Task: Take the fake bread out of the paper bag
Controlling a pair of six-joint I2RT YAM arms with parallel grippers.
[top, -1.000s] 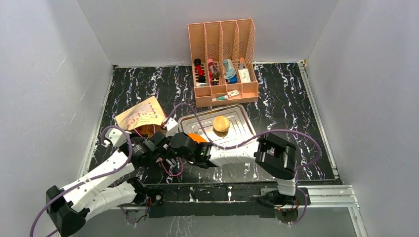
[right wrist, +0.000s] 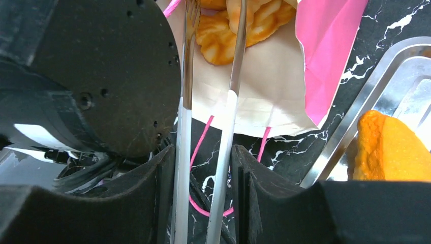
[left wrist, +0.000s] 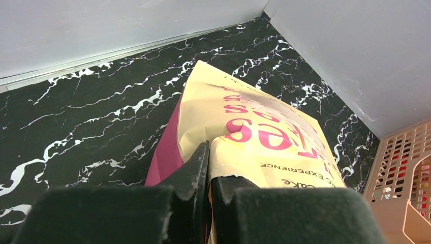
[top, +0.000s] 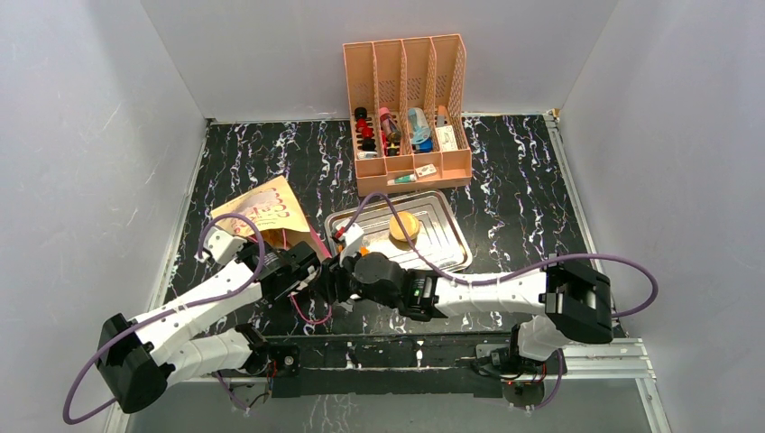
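A yellow and pink paper bag (top: 263,206) lies at the left of the counter, its mouth facing the front. In the left wrist view my left gripper is shut on the bag's paper edge. Tongs (right wrist: 226,132), one arm ending in a fork, stand between the fingers of my right gripper, which is part open and holds them slightly spread. Their tips reach into the bag's mouth, over orange-brown fake bread (right wrist: 217,39) on the paper. Whether the tips grip that bread, I cannot tell.
Right of the bag, a metal tray (top: 442,236) holds a round bread (top: 405,226) and an orange piece (right wrist: 394,147) partly hidden by my right arm. An orange divided rack (top: 410,117) stands behind. Pink cord handles (right wrist: 201,140) hang below the bag's mouth.
My right arm has moved right and slightly forward. The left arm has shifted a little right, and the bag's mouth has been drawn right, towards the tray.
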